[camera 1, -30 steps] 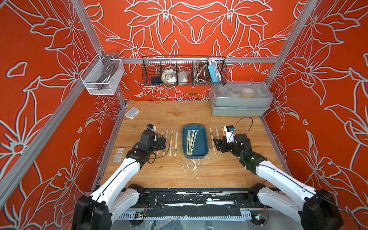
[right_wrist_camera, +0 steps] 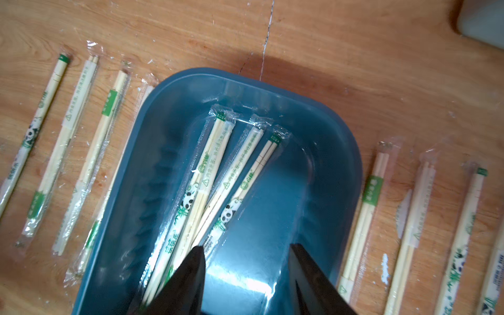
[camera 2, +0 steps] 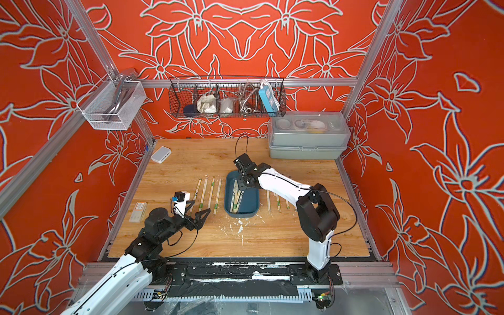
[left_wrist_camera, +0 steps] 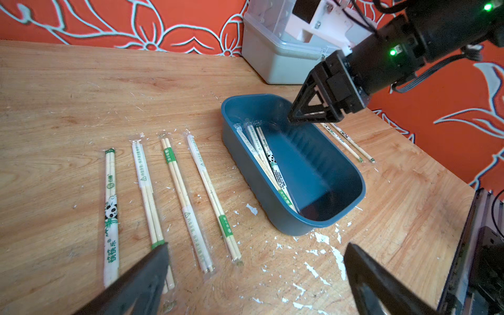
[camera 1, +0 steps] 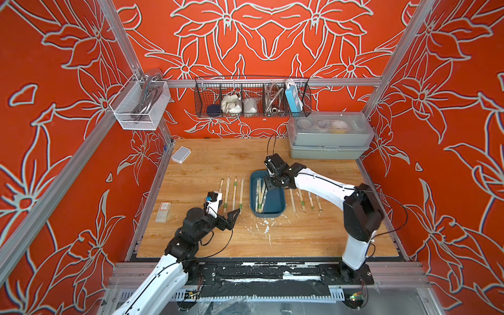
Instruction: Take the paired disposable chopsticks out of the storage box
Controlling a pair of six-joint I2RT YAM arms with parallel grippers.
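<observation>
A blue storage box (camera 1: 278,207) stands mid-table with several wrapped chopstick pairs (right_wrist_camera: 210,173) lying lengthwise along its left side. My right gripper is over the box, its fingers (right_wrist_camera: 186,283) parted beside and above the pairs, with nothing seen between them. In the left wrist view, the right gripper hangs above the box's far rim. My left gripper stands open over the table, left of the box, near a row of laid-out pairs (left_wrist_camera: 210,197). Its fingers (left_wrist_camera: 131,283) are blurred, and the gap between them is empty.
More wrapped pairs (right_wrist_camera: 412,231) lie right of the box. A lidded grey bin (camera 1: 330,141) stands at the back right. A small white box (camera 1: 181,154) and a flat pale item (camera 1: 162,211) are at the left. The table's back middle is clear.
My right arm has swung left and inward, from over the right-hand pairs to above the box. The left gripper has come slightly forward and right.
</observation>
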